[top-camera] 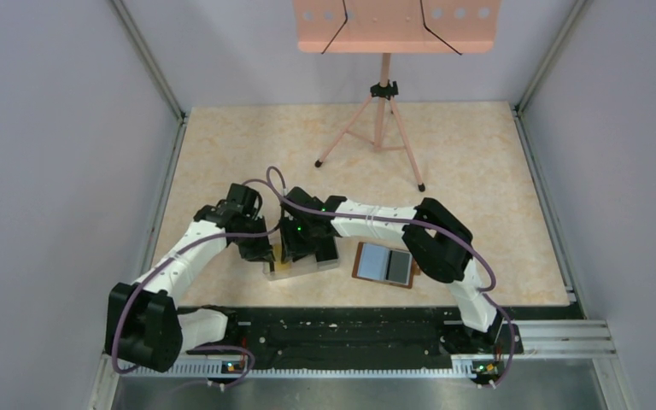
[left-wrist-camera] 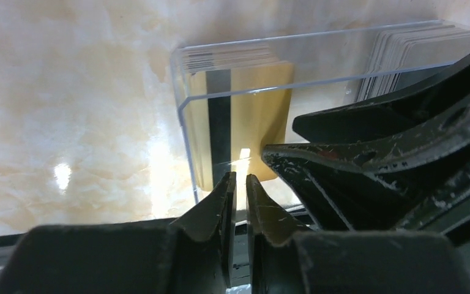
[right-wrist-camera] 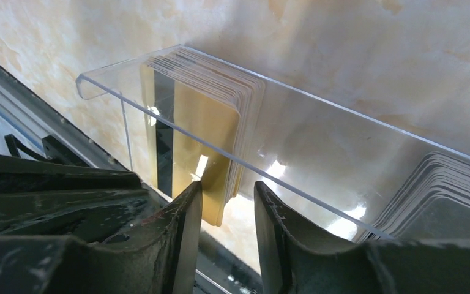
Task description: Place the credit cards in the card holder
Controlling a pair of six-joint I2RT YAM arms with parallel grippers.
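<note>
A clear tray (top-camera: 308,267) holds a stack of gold cards with a dark stripe (left-wrist-camera: 258,122) at its left end and grey cards (right-wrist-camera: 459,223) at its right end. My left gripper is over the gold stack's near end, a narrow gap between its fingertips and no card seen between them. Open wider, my right gripper has the gold stack's near edge in the view between its fingers; whether they touch it I cannot tell. To the right lies a brown card holder (top-camera: 357,261) with a blue card (top-camera: 374,260) and a dark grey card (top-camera: 400,266).
Both grippers crowd together over the tray's left half; the right one's dark fingers (left-wrist-camera: 318,156) fill much of the left wrist view. A pink stand (top-camera: 379,128) rises at the back. Bare tabletop (top-camera: 495,213) lies to the right and behind.
</note>
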